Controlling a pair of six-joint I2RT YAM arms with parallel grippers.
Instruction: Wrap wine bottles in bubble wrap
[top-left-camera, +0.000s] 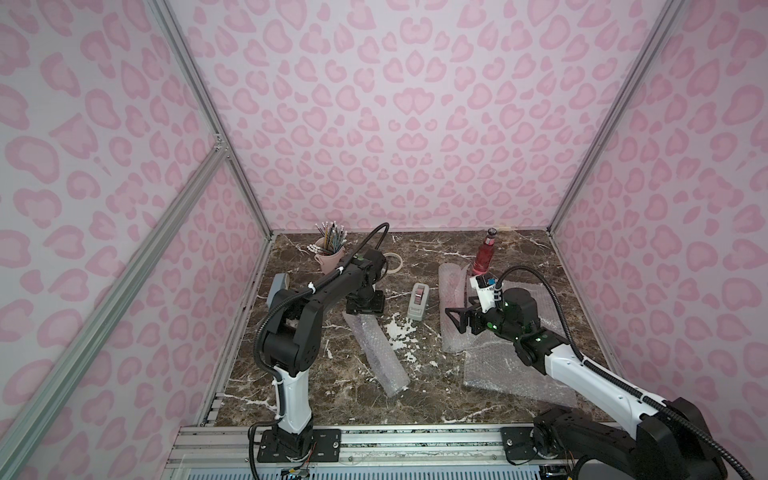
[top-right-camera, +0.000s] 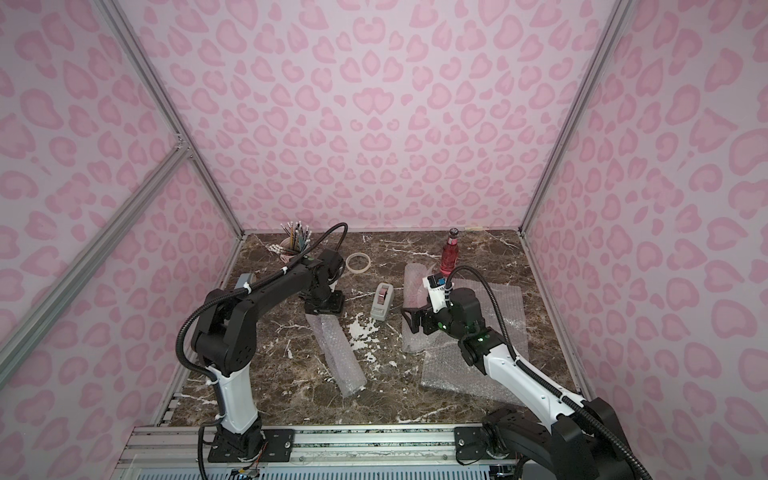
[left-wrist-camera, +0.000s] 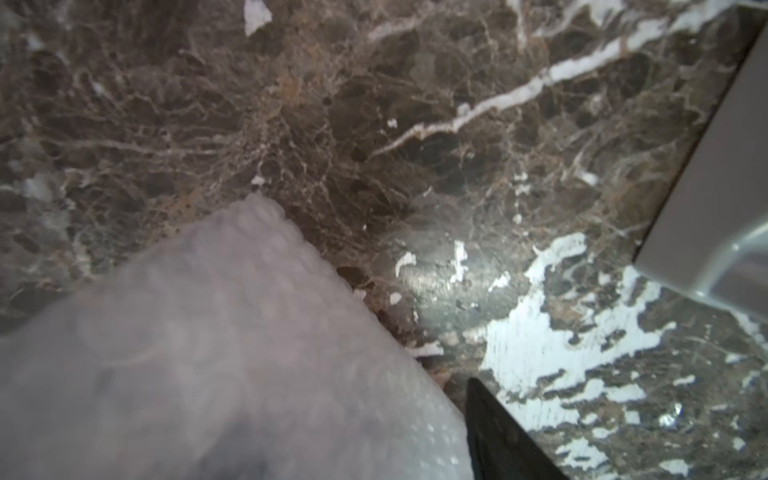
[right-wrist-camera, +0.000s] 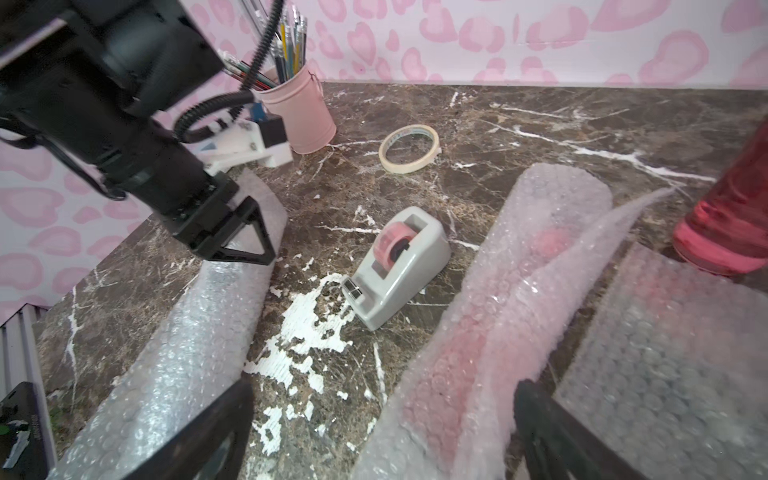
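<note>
My left gripper is low at the far end of a long bubble-wrap roll left of centre; one dark fingertip shows beside the wrap in the left wrist view, and its hold on it is unclear. My right gripper stands open above a pinkish wrapped bundle, with nothing visible between its fingers. A red bottle stands upright at the back right. Flat bubble-wrap sheets lie beneath the right arm.
A tape dispenser sits between the bundles. A masking tape ring, a pink cup of pencils and a stapler are at the back and left. White flakes litter the centre.
</note>
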